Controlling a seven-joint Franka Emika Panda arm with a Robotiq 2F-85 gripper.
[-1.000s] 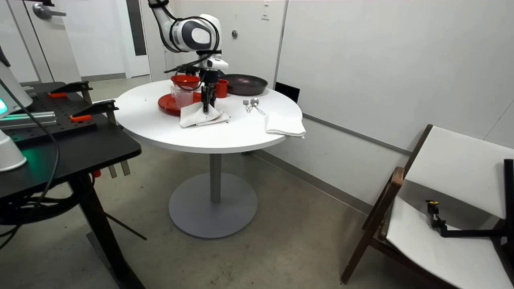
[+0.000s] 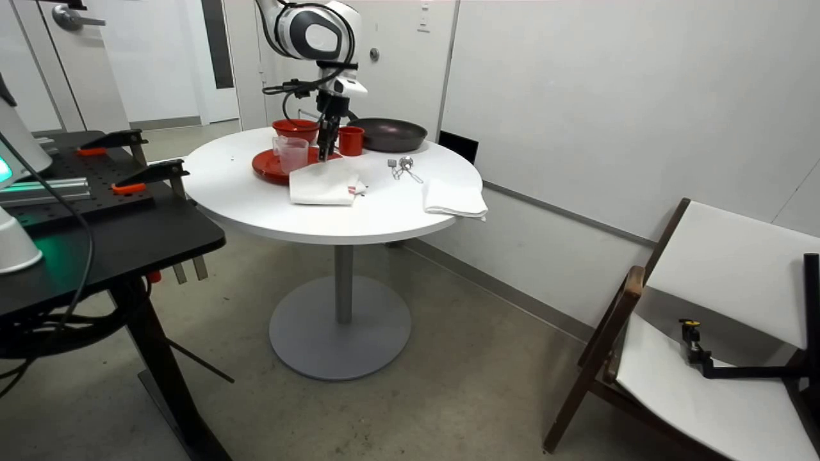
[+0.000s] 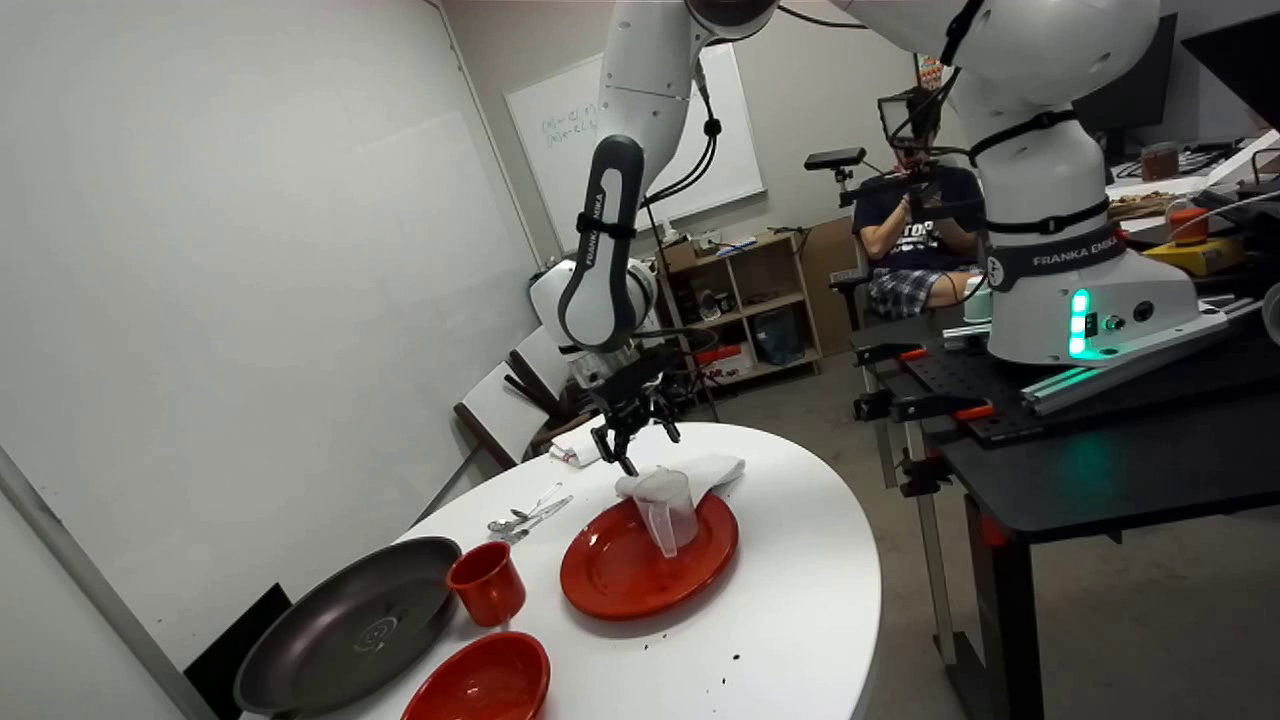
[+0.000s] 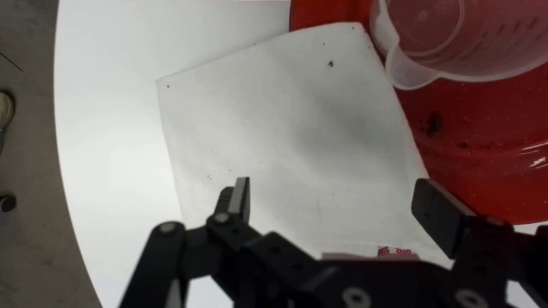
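Note:
Above a white cloth (image 4: 287, 138) my gripper is open, its two fingers wide apart with nothing between them. The cloth lies fairly flat, one edge over the rim of the red plate (image 4: 483, 169) and a red-patterned bit at its near side. On the plate stands a clear measuring cup (image 4: 472, 46), its spout beside the cloth's corner. From the side, the gripper (image 2: 324, 153) shows above the cloth's far edge (image 2: 323, 188), close to the plate (image 3: 612, 576) and the cup (image 3: 669, 522).
Around the plate are a red bowl (image 3: 486, 684), a red mug (image 3: 488, 584) and a dark frying pan (image 3: 354, 624). Metal utensils (image 2: 403, 166) and a second white cloth (image 2: 455, 198) lie on the table's right. Dark crumbs dot the bare tabletop.
My gripper has risen off the cloth, which was bunched up around the fingertips a second ago. Now the cloth lies flatter. Plate and cup look unmoved.

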